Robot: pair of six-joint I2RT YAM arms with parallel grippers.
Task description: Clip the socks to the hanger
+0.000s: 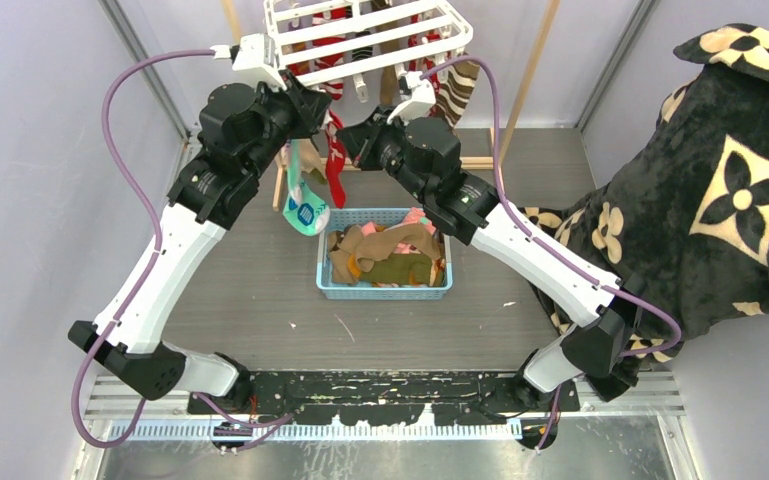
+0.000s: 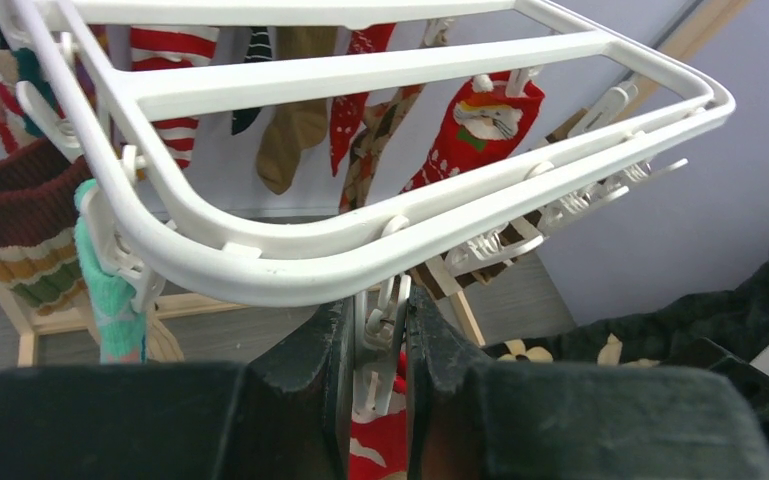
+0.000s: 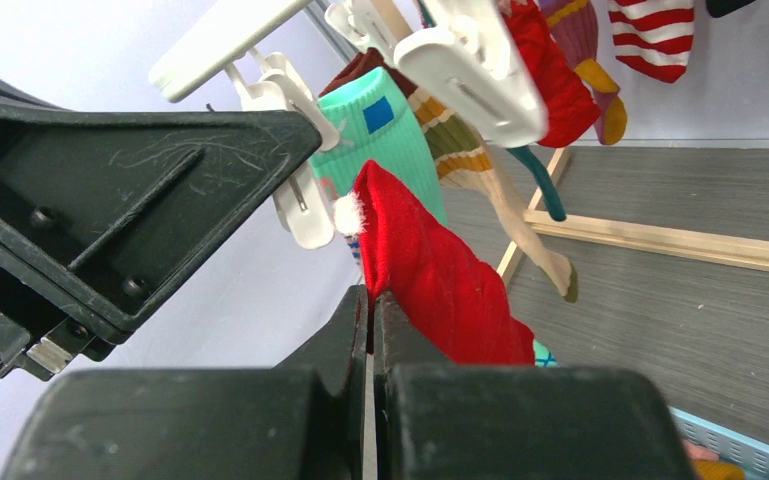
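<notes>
My left gripper is shut on a white clip [image 2: 372,370] hanging from the front bar of the white hanger [image 2: 290,270]. From the right, my right gripper pinches the upper edge of a red sock [image 3: 440,280] with a white pompom. In the right wrist view the pompom sits right beside the lower end of the clip [image 3: 305,205]; whether the cuff lies between the clip's jaws cannot be told. The top view has the red sock [image 1: 336,165] hanging below and between both grippers.
A mint sock [image 1: 305,210] hangs just left of the red one. Several other socks hang farther back on the hanger. Below stands a blue basket [image 1: 385,293] of loose socks. Empty clips [image 2: 495,250] line the front bar to the right.
</notes>
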